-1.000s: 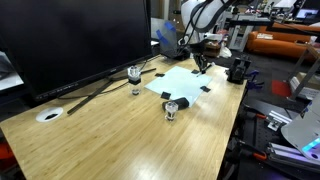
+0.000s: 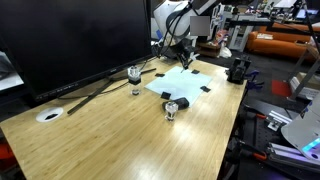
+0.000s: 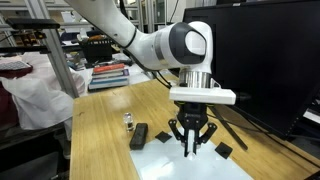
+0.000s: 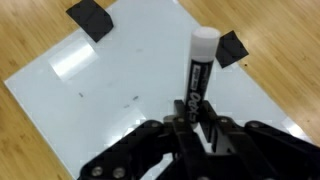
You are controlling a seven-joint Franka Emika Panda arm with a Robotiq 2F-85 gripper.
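A whiteboard marker [image 4: 199, 72] with a white end and dark printed label stands up between the fingers of my gripper, which is shut on it. Beneath lies a flat white board [image 4: 110, 100], with dark square pieces [image 4: 90, 18] at its corners. In the second exterior view my gripper [image 3: 190, 131] hangs over the board [image 3: 170, 165], the marker [image 3: 190, 147] pointing down. The first exterior view shows my gripper [image 2: 179, 60] above the far side of the board [image 2: 190, 88]. Whether the marker touches the board cannot be told.
A black eraser-like block [image 3: 140, 134] and a small white-and-dark cup [image 2: 171, 111] stand near the board. A larger cup [image 2: 134, 81] is by the monitor [image 2: 90, 40]. The table's near left is clear.
My arm has swung leftward in the first exterior view, from the board's right side toward its far left side. The board, block and cups have stayed put.
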